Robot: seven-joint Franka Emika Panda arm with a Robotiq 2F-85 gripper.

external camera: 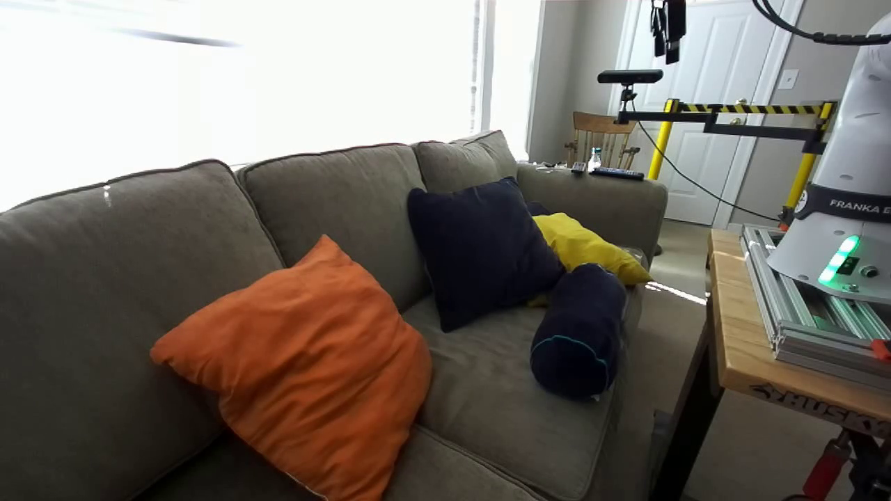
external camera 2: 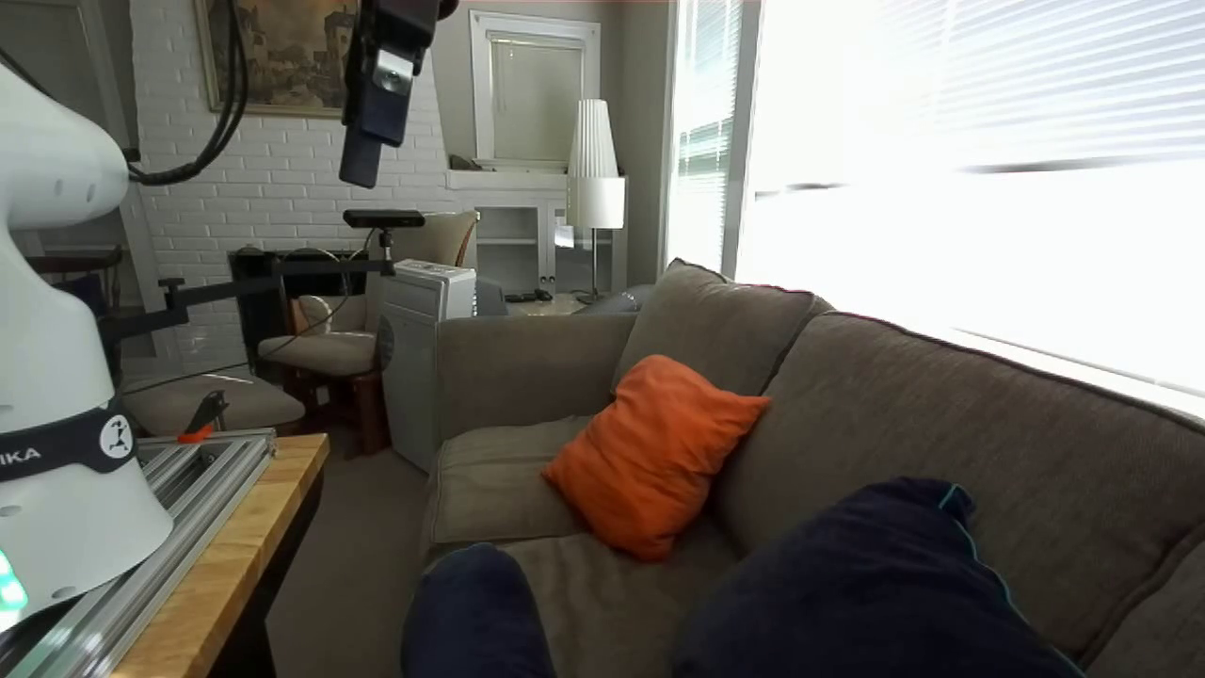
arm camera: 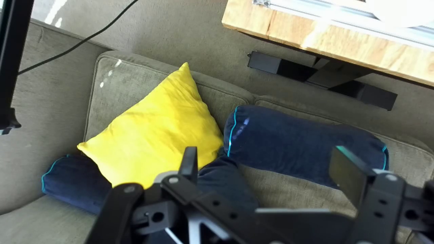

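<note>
High above the couch hangs my gripper, its two fingers wide apart with only air between them. Below it in the wrist view lie a yellow pillow (arm camera: 158,130), a navy bolster (arm camera: 293,140) with teal piping and part of a square navy pillow (arm camera: 228,183). A second navy cushion (arm camera: 75,181) is partly tucked under the yellow one. An orange pillow (external camera: 309,371) leans on the backrest at the couch's other end. The square navy pillow (external camera: 489,250) also leans against the backrest, close to the yellow pillow (external camera: 589,242).
A wooden workbench (external camera: 731,334) carrying the arm's base stands beside the couch, across a strip of floor. A camera on a black boom (external camera: 631,76) juts out near the couch's armrest (external camera: 597,196). Bare seat cushion (external camera: 509,392) shows between the orange pillow and the bolster.
</note>
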